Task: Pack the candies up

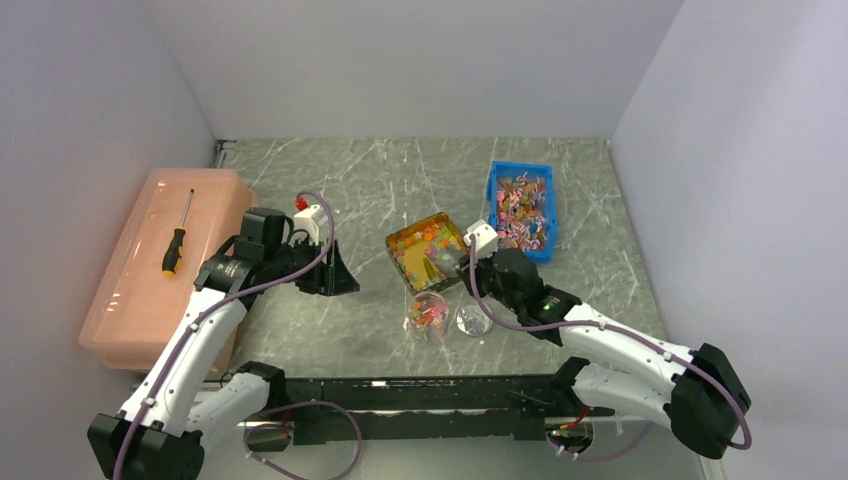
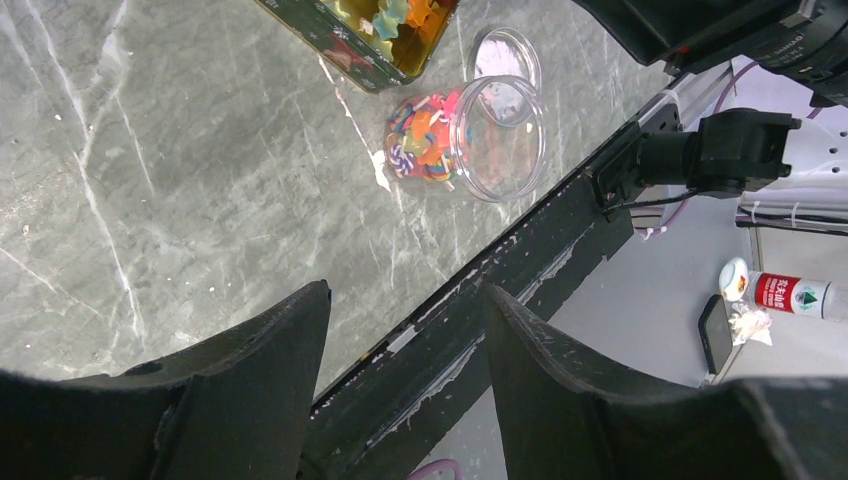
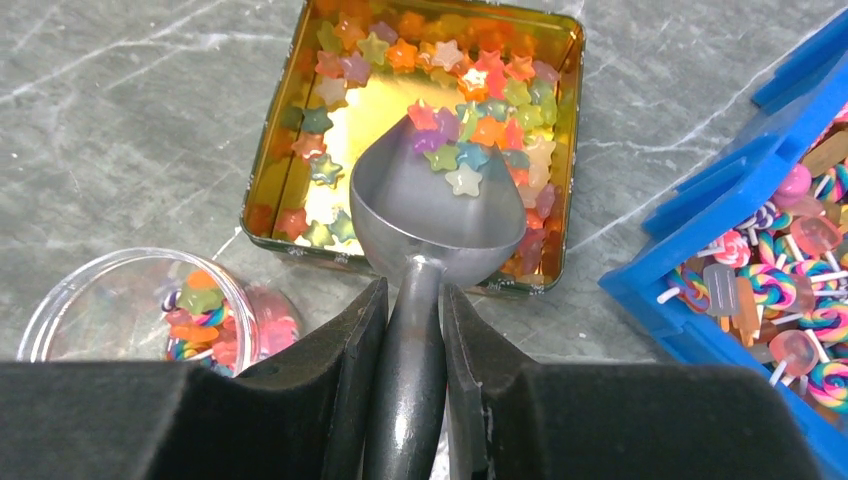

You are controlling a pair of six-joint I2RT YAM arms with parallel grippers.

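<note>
My right gripper is shut on the handle of a grey scoop (image 3: 450, 215), whose bowl hangs over the golden tin (image 3: 262, 190). Several star candies (image 3: 463, 180) show at the scoop's far lip; whether all of them lie in the bowl or some in the tin behind, I cannot tell. More colourful stars line the tin's walls, leaving its middle bare. Beside the tin stands a clear jar (image 2: 425, 140), lidless, with mixed candies at its bottom. Left of these, my left gripper is open and empty above the table.
A blue basket (image 1: 548, 256) full of lollipops and other candies stands right of the tin. The round clear lid (image 1: 474, 320) lies beside the jar. A pink box (image 1: 130, 290) with a screwdriver (image 1: 176, 240) on top is far left. The table's back left is bare.
</note>
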